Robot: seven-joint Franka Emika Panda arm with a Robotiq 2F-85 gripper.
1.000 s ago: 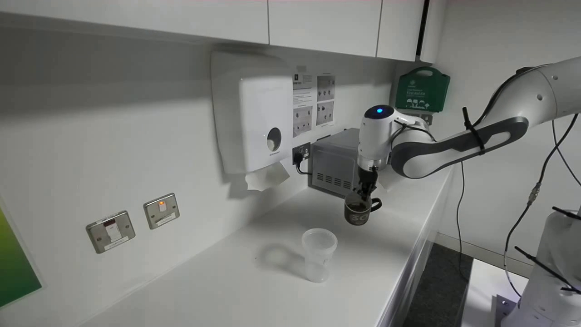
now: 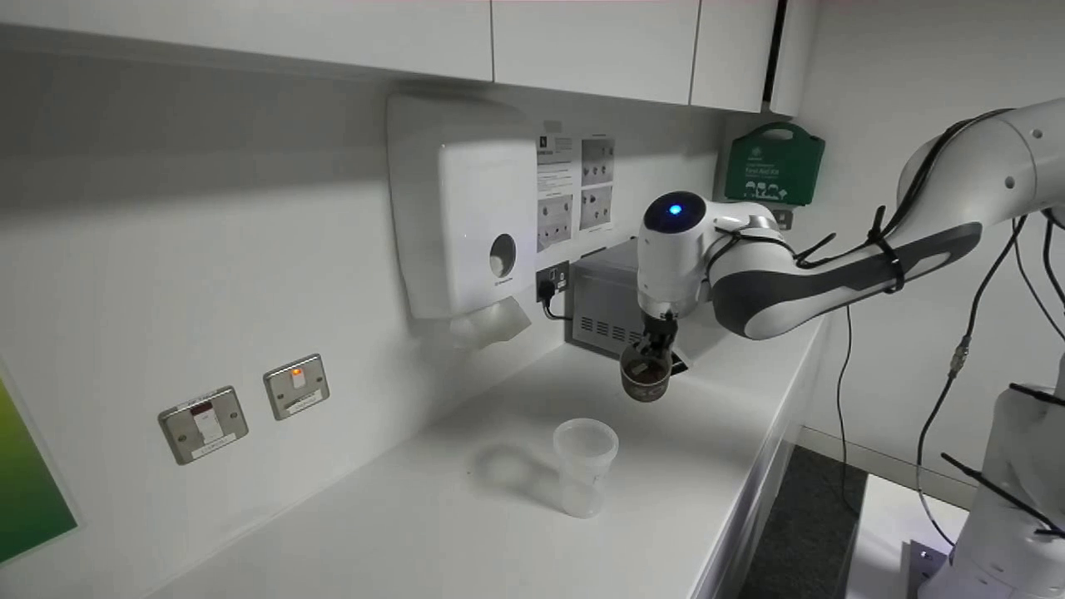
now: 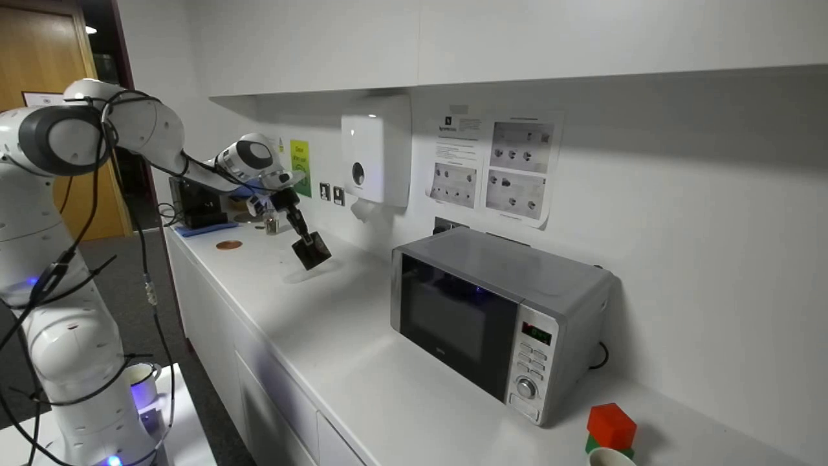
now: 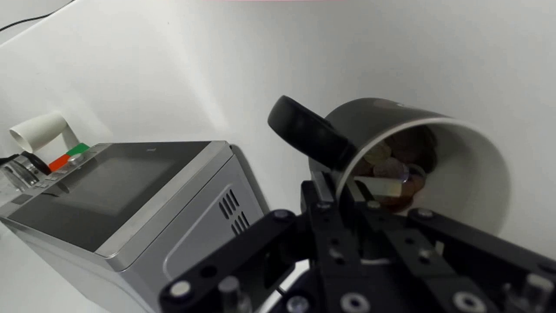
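Note:
My gripper is shut on the rim of a dark mug (image 2: pixel 646 378), which hangs in the air above the counter. In the wrist view the mug shows a pale inside (image 4: pixel 461 172), a black handle (image 4: pixel 307 128) pointing to the upper left, and several small mixed items (image 4: pixel 396 172), some coin-like, at its bottom. The mug is tilted. Exterior view 2 shows it (image 3: pixel 312 251) dark and slanting below the fingers. A clear plastic cup (image 2: pixel 584 467) stands upright and open on the counter, apart from the mug and nearer the camera in exterior view 1.
A grey microwave (image 3: pixel 497 318) stands against the wall. Beyond it are a red block (image 3: pixel 611 426) and a white cup (image 3: pixel 609 457). A paper towel dispenser (image 2: pixel 464 205) hangs on the wall above the counter (image 2: pixel 419 519), whose front part is largely clear.
The gripper and mug have moved slightly left and up in exterior view 1, and the mug has tilted and turned. The plastic cup has stayed put.

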